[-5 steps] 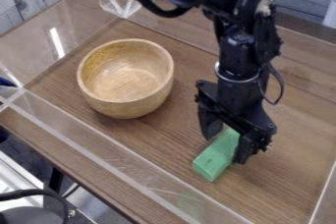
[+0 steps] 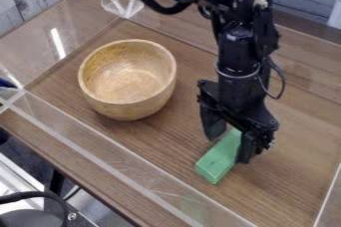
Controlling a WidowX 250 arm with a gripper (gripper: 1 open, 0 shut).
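The black robot arm [image 2: 233, 47] reaches down from the top to the middle right of the wooden table. Its gripper [image 2: 230, 129] is low over a green rectangular object [image 2: 213, 166], with the fingers around or just above that object's upper end, which they partly hide. The gripper looks open; whether it touches the green piece is unclear.
A wooden bowl [image 2: 127, 79] sits to the left of the arm. Clear plastic edging [image 2: 94, 171] runs along the lower left of the table, with dark cables beyond it. The table is bare to the right and behind.
The gripper has shifted and turned slightly over the green object. The green object and the bowl look about where they were.
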